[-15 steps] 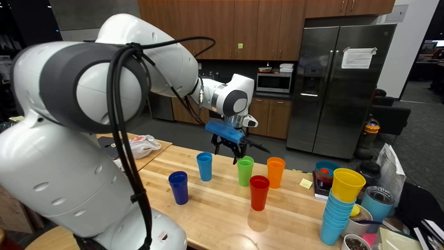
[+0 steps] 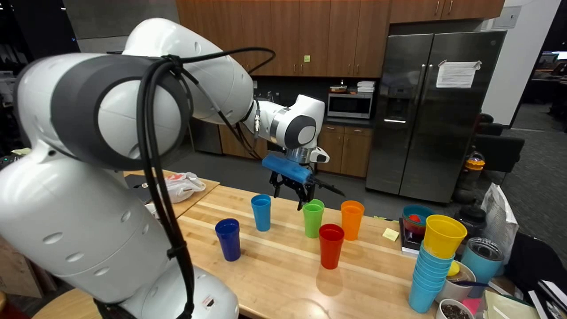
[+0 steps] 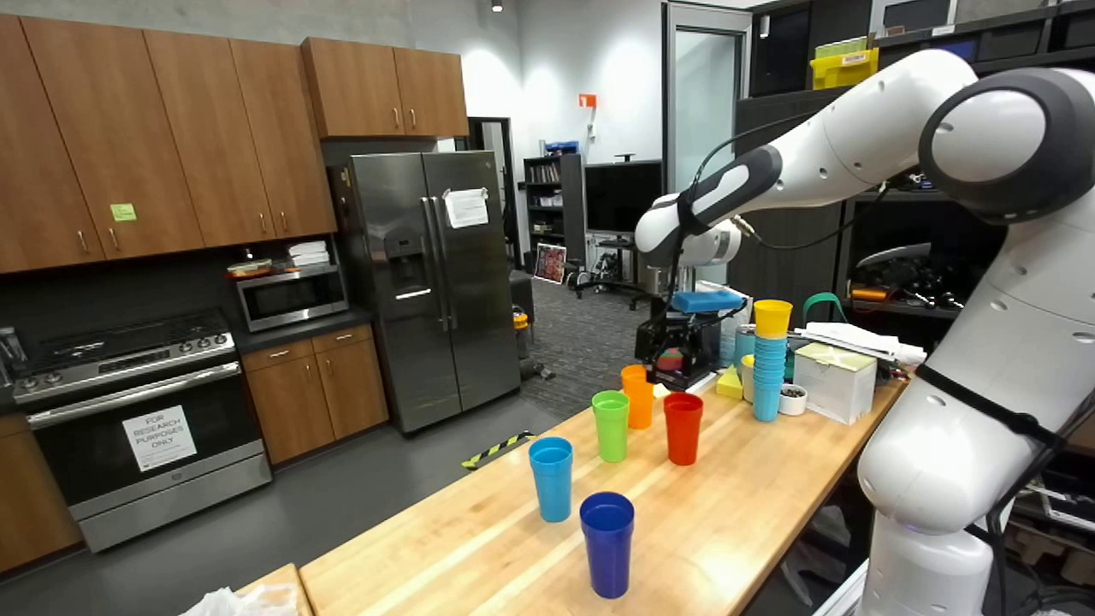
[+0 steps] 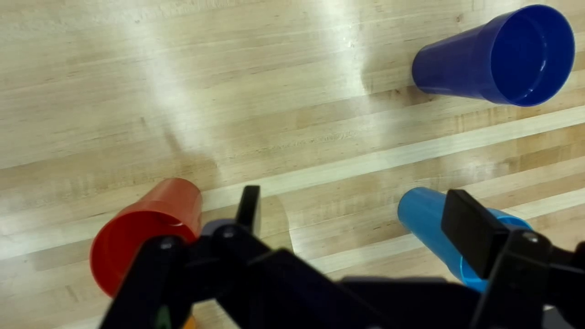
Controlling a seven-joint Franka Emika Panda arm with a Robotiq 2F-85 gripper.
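Five separate cups stand upright on the wooden table (image 2: 281, 266): dark blue (image 2: 228, 242), light blue (image 2: 261, 214), green (image 2: 313, 220), red (image 2: 330, 247) and orange (image 2: 351, 220). Above the table, between the light blue and green cups in exterior view 1, hangs my gripper (image 2: 288, 199). Its fingers are spread wide and no object shows between them. In the wrist view, one fingertip (image 4: 250, 208) lies near the red cup (image 4: 156, 230); the other overlaps the light blue cup (image 4: 428, 214). The green cup is hidden there behind the gripper body.
On the right of the table, a stack of light blue cups (image 2: 426, 279) carries a yellow cup (image 2: 444, 236). Bowls, a tumbler (image 2: 482, 260) and a white box (image 3: 833, 382) crowd that end. A plastic bag (image 2: 183, 186) lies at the far left. The table's near middle is bare.
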